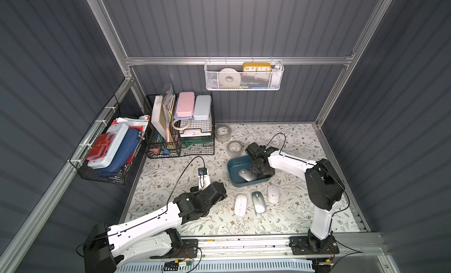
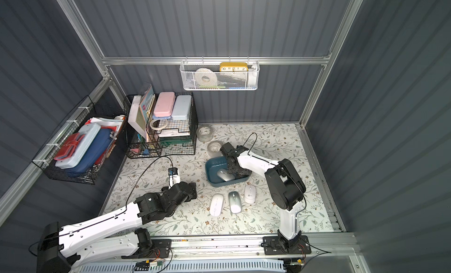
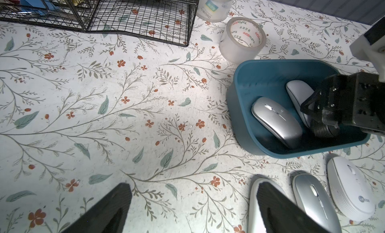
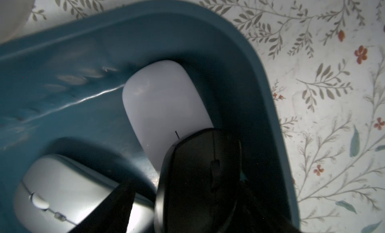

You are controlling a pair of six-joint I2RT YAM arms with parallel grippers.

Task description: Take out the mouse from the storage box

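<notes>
The blue storage box [image 3: 236,112] holds a silver mouse [image 3: 277,121], a white mouse [image 4: 160,100] and a black mouse [image 4: 200,176] that overlaps the white one. My right gripper is open, low inside the box's right end. Its dark fingers stand on either side of the black mouse; contact cannot be made out in the shadow. Over bare table left of the box, my left gripper is open and empty. On the table in front of the box lie a white mouse [image 1: 240,204], a grey mouse [image 1: 258,202] and another white mouse [image 1: 273,194].
Two tape rolls [image 3: 243,39] stand behind the box's left end. A black wire rack [image 1: 180,148] fills the back left, and a white mesh basket [image 1: 244,80] hangs on the rear wall. Table space is free at left and far right.
</notes>
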